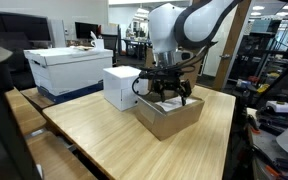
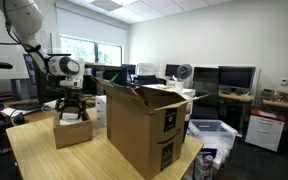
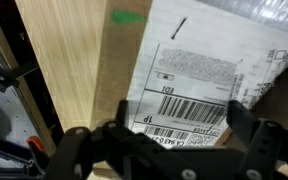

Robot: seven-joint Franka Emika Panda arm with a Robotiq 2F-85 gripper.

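Note:
My gripper [image 1: 168, 91] stands open over a small open cardboard box [image 1: 170, 122] on the wooden table. In exterior view 1 its fingers reach down to the level of the box rim. A white package [image 3: 194, 75] with a printed barcode label fills much of the wrist view, below and between the open fingers. A bit of the white package [image 1: 170, 104] also shows inside the box in exterior view 1. Exterior view 2 shows the gripper [image 2: 70, 104] above the same box [image 2: 72, 133]. Whether the fingers touch the package I cannot tell.
A large cardboard box [image 2: 149, 135] takes up the table's other side in exterior view 2. White boxes [image 1: 122, 86] stand behind the small box. The wooden tabletop [image 1: 109, 130] is bare left of it in exterior view 1.

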